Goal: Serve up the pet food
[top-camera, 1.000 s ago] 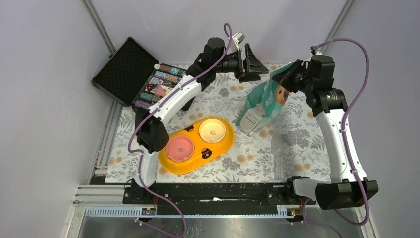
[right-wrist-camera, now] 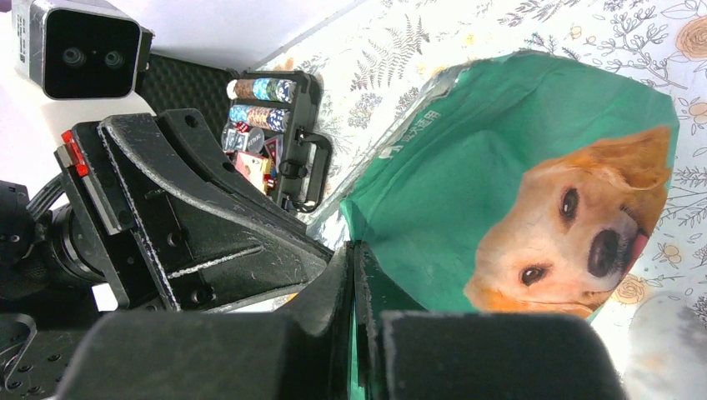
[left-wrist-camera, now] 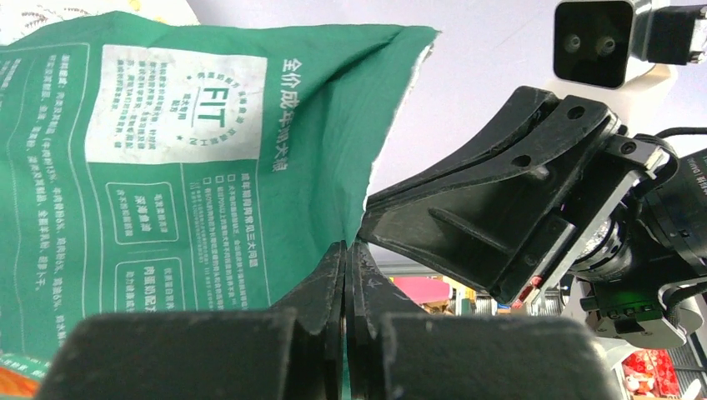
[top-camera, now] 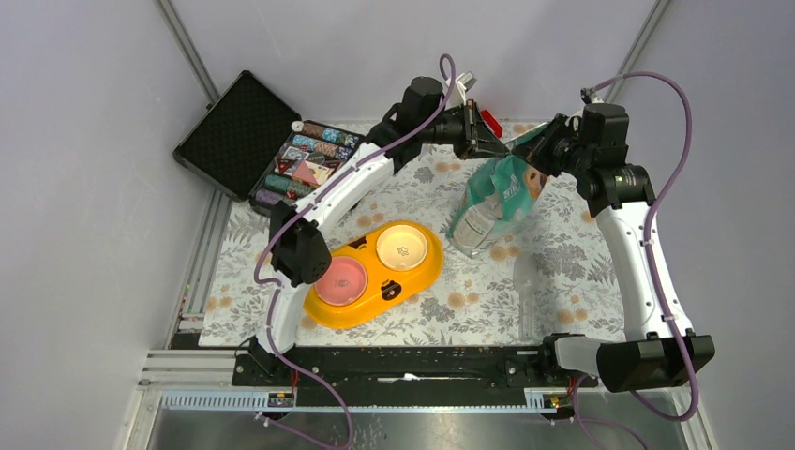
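The green pet food bag (top-camera: 511, 183), with a dog's face printed on one side, stands at the back right of the table. My left gripper (top-camera: 507, 151) is shut on one part of its top edge. The bag's green film (left-wrist-camera: 317, 192) runs in between these fingers in the left wrist view. Close beside it, my right gripper (top-camera: 531, 150) is shut on the edge too; the green bag (right-wrist-camera: 433, 192) enters its fingertips. A yellow double feeder (top-camera: 427, 272) carries a cream bowl (top-camera: 401, 247) and a pink bowl (top-camera: 341, 281). A clear scoop (top-camera: 526, 281) lies right of it.
At the back left an open black case (top-camera: 234, 131) holds rolls and cards. The left arm reaches over the table between case and feeder. Patterned tabletop (top-camera: 459, 314) is clear between the feeder and the scoop.
The left gripper, open and left of the bag before, has moved right to the bag's top edge and shut there. The right gripper and the feeder have stayed about where they were.
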